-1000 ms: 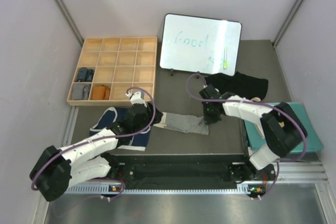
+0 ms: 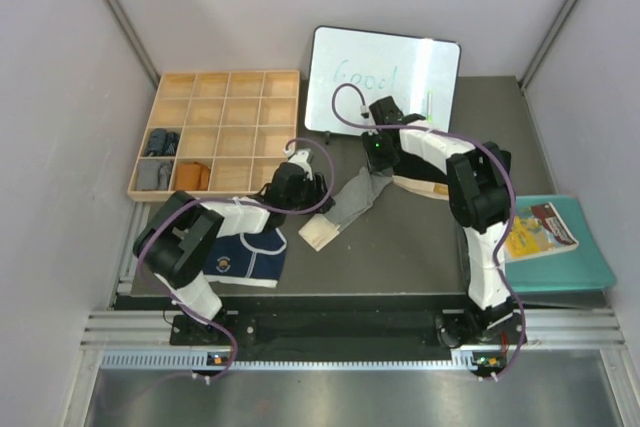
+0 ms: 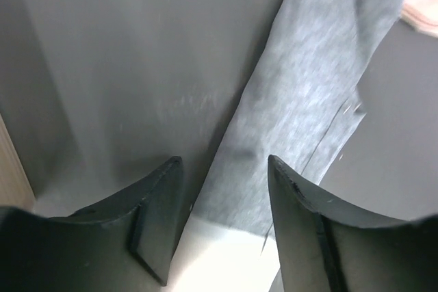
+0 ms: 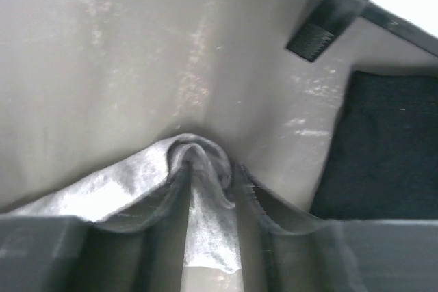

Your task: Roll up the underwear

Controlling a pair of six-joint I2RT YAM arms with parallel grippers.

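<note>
The grey underwear (image 2: pixel 352 201) lies as a long folded strip, slanting from its cream waistband (image 2: pixel 319 232) up to the right. My left gripper (image 2: pixel 326 203) is open above the waistband end; in the left wrist view the strip passes below and between its spread fingers. At the far end is my right gripper (image 2: pixel 375 163). A curled fold of the grey cloth (image 4: pixel 205 158) shows between its fingers, which stand a little apart; whether they grip it cannot be made out.
A wooden divided box (image 2: pixel 215 127) with rolled items stands at the left. Below it lies a navy garment (image 2: pixel 245 259). The whiteboard (image 2: pixel 380 72) is behind, with black cloth (image 4: pixel 383 145) near the right gripper. Front middle is bare.
The strip has swung from lying nearly level to a diagonal, its right end moving back with my right gripper. My left gripper has moved right, over the waistband end.
</note>
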